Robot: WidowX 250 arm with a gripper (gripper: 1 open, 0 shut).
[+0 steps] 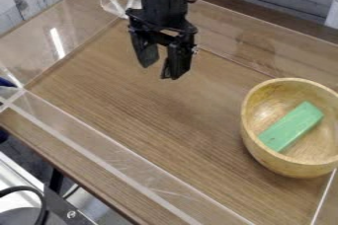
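Note:
My black gripper (161, 53) hangs from the arm at the top centre of the camera view, over bare wooden table, standing open. A tan round bowl (268, 161) sits at the right with a green rectangular block (292, 126) lying inside it, well apart from the gripper.
The wooden table (145, 140) is clear in the middle and front. Clear acrylic panels run along the left side. A dark cable lies at the lower left corner, and grey wood-look surfaces show at the top corners.

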